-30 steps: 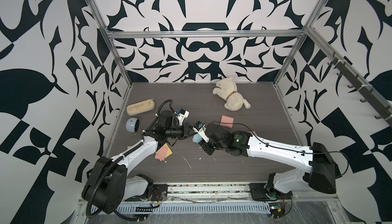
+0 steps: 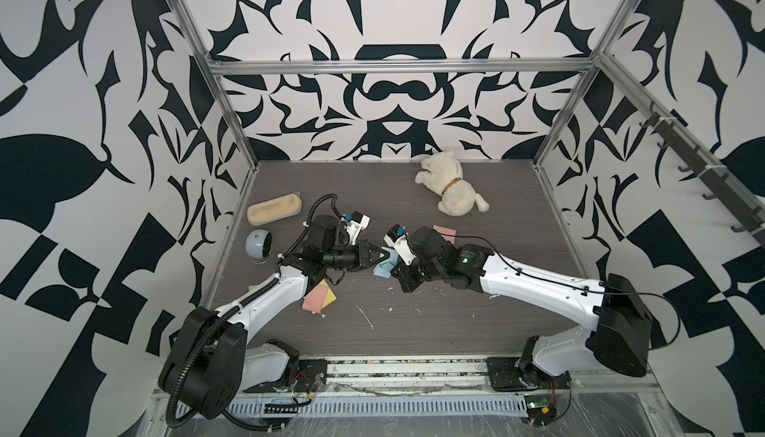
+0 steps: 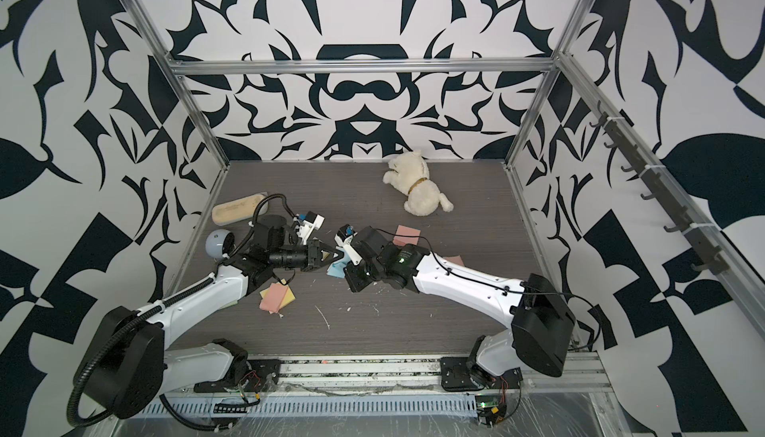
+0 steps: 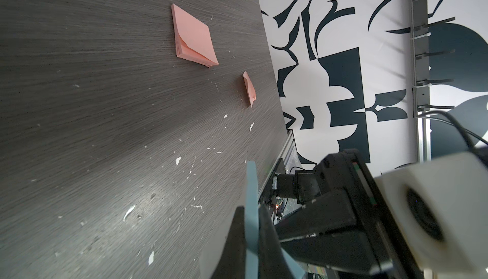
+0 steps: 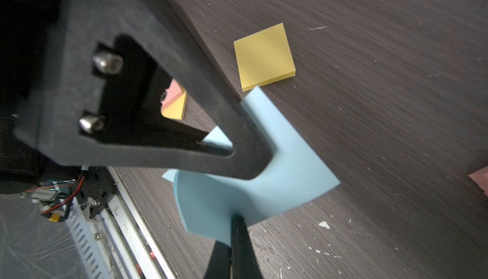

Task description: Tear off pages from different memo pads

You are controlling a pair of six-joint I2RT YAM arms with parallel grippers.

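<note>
A light blue paper sheet point(image 2: 385, 266) is held up between my grippers at the middle. My left gripper point(image 2: 382, 253) is shut on it; in the left wrist view it shows edge-on as a narrow blue strip point(image 4: 251, 187) over the fingertips. My right gripper is shut close beside it, the sheet partly covering its fingers; whether it grips the paper is unclear. On the table lie a yellow pad point(image 5: 264, 55), a pink pad point(image 4: 194, 37), a small pink piece point(image 4: 249, 88) and overlapping pink and yellow paper point(image 2: 314, 299).
A cream plush dog point(image 2: 454, 186) lies at the back right. A beige elongated object point(image 2: 273, 208) and a round grey object point(image 2: 257, 245) are at the left. Small white scraps are scattered across the table.
My right gripper has shifted slightly toward the back and up, its body now covering more of the pink pad. The left arm is almost still.
</note>
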